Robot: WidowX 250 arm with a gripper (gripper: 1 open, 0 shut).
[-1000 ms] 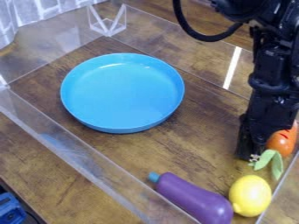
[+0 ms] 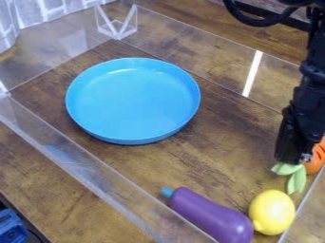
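My black gripper [image 2: 295, 142] hangs at the right edge, low over an orange carrot [image 2: 315, 159] with green leaves [image 2: 290, 173]. The gripper hides part of the carrot, and whether its fingers are open or hold it cannot be made out. A yellow lemon [image 2: 271, 214] lies below the carrot at the lower right. A purple eggplant [image 2: 214, 216] lies left of the lemon. A blue plate [image 2: 133, 100] sits at the upper left of the wooden surface.
Clear walls [image 2: 76, 161] bound the wooden tray area on the left, back and right. The middle of the wooden floor [image 2: 216, 142] is free. A blue object [image 2: 10, 228] is outside at the lower left.
My gripper has moved right and slightly up, covering more of the carrot's orange body. The other objects have stayed in place.
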